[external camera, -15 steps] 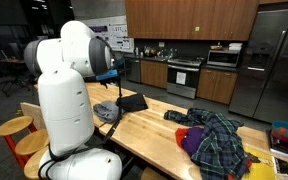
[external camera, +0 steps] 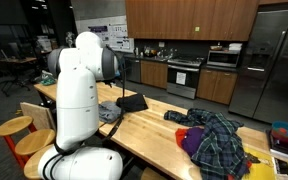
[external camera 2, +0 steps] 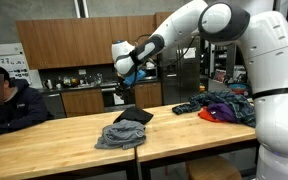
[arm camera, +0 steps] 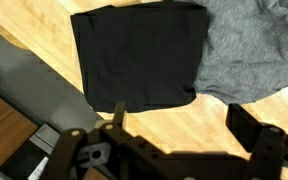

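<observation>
A black cloth (arm camera: 141,58) lies flat on the wooden table in the wrist view, below my gripper. The gripper is open, its dark fingers (arm camera: 240,124) wide apart and nothing between them. A grey cloth (arm camera: 252,48), crumpled, lies against the black one at the upper right of that view. From the second exterior view, the grey cloth (external camera 2: 122,134) is nearer the camera and the black cloth (external camera 2: 130,114) just behind it. My gripper hangs above both, clear of them.
A heap of dark plaid, red and purple cloths (external camera: 209,143) covers the table's right part, with a yellow cloth (external camera: 259,170) beside it. Bare table (external camera: 156,135) lies between. Round stools (external camera: 29,145) stand left of the table. Someone in dark clothing (external camera 2: 24,108) sits at the far left.
Since one second ago the arm has swung to the right in the first exterior view. Both cloths look unmoved.
</observation>
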